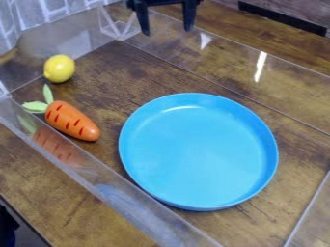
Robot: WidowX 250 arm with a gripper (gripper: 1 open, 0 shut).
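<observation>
A black gripper [165, 17] is at the top edge of the camera view, mostly cut off, its two fingers apart and nothing seen between them. A large blue plate [198, 151] fills the lower right of the wooden surface. An orange toy carrot with green leaves [72, 121] lies left of the plate, and a yellow lemon [60, 68] lies above the carrot at the left.
Clear plastic walls [119, 182] border the work area. The wooden surface between the lemon, the gripper and the plate is bare.
</observation>
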